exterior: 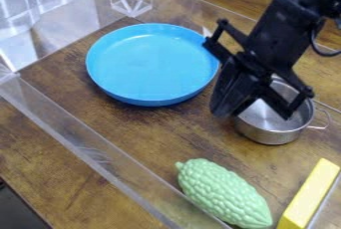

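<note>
My black gripper (224, 102) hangs at the right, tilted down toward the left, its fingers shut with nothing seen between them. Its tip is just left of a silver metal pot (273, 125), which the gripper partly hides. A blue plate (150, 62) lies behind and left of the gripper tip. A green bumpy vegetable-like object (221, 189) lies in front, below the gripper.
A yellow block (309, 194) lies at the front right. A clear plastic wall (80, 141) runs along the left and front. Bare wooden table shows between the plate and the green object.
</note>
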